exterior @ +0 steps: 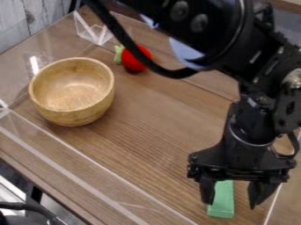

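My black gripper [240, 185] hangs low at the right of the camera view, open, with its two fingers over a pale green block [221, 205] lying on the wooden table near the bottom edge. Part of the block is hidden behind the fingers. Whether they touch it I cannot tell.
A wooden bowl [70, 98] sits at the left. A red tomato-like object [136, 59] lies at the upper middle, near a white wire-like object [91, 25]. A bluish object is partly hidden behind the arm at the top. The table's centre [129, 141] is clear.
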